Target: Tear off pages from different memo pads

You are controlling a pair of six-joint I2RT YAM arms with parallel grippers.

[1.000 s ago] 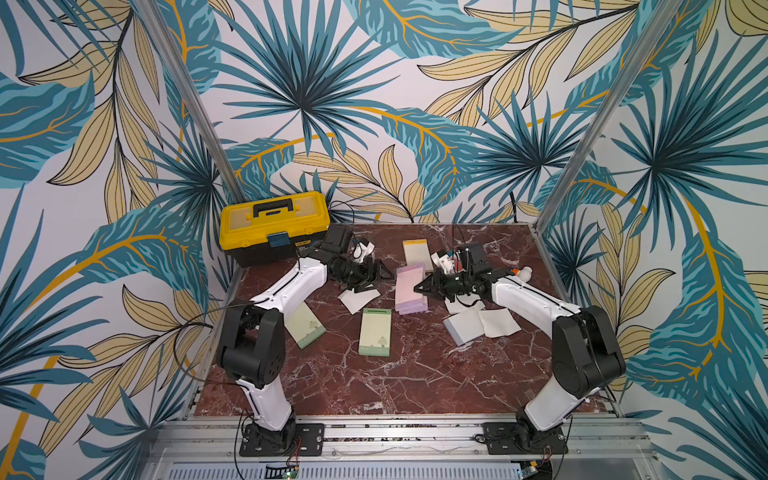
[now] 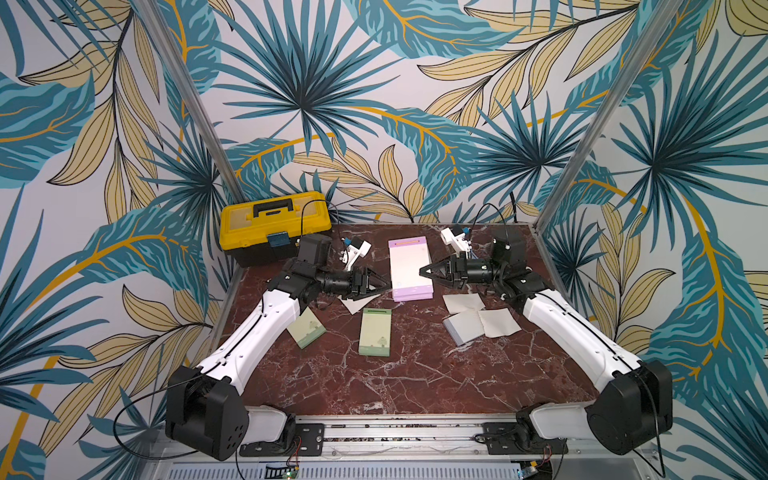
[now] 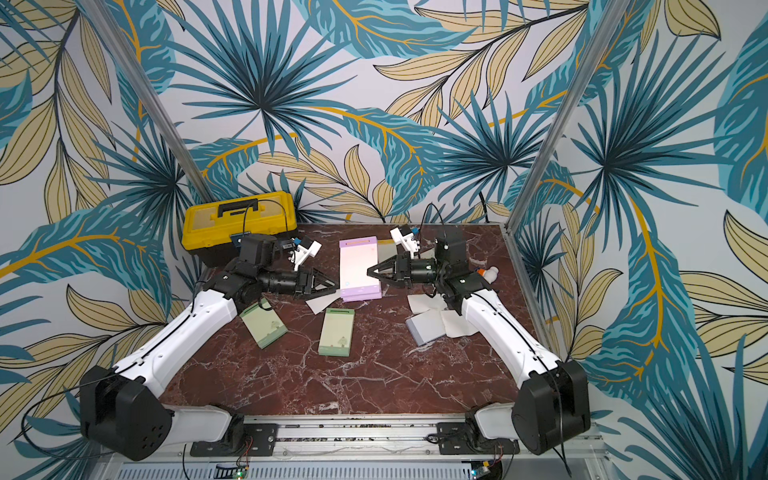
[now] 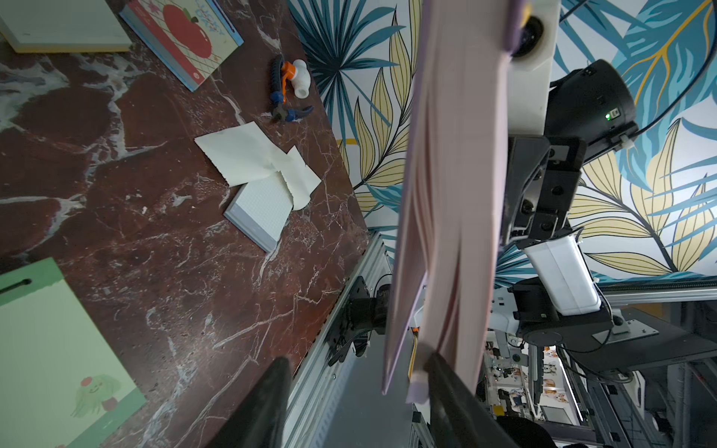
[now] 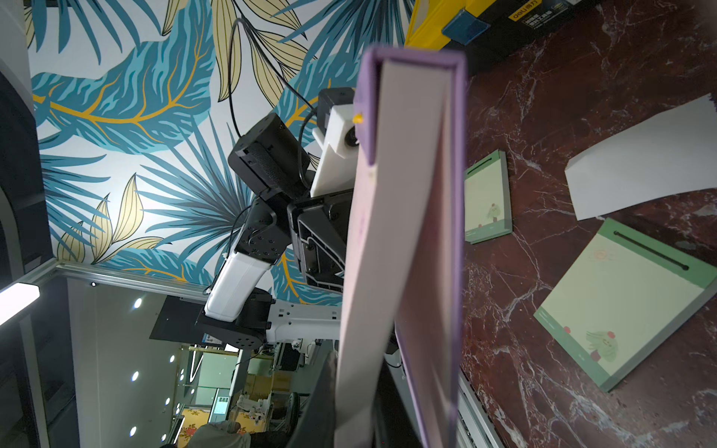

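A pink memo pad with purple ends (image 2: 409,268) hangs above the table between the two arms. My right gripper (image 2: 424,273) is shut on its right edge. In the left wrist view the pad (image 4: 463,186) stands edge-on, its sheets fanning apart at the lower end. The left gripper (image 2: 387,286) is part open beside the pad's left edge, its fingers (image 4: 272,395) blurred; nothing shows clamped between them. On the table are a green pad (image 2: 374,332), a second green pad (image 2: 306,328) at left, and a white pad (image 2: 461,326) with loose sheets around it.
A loose white page (image 5: 642,160) lies under the left gripper. At the back stands a yellow toolbox (image 2: 274,224). An apple-print pad (image 4: 183,37) and a hammer-like tool (image 4: 287,89) lie at the right. The front of the table is clear.
The pink pad has risen and turned to face the top cameras, held by my right gripper.
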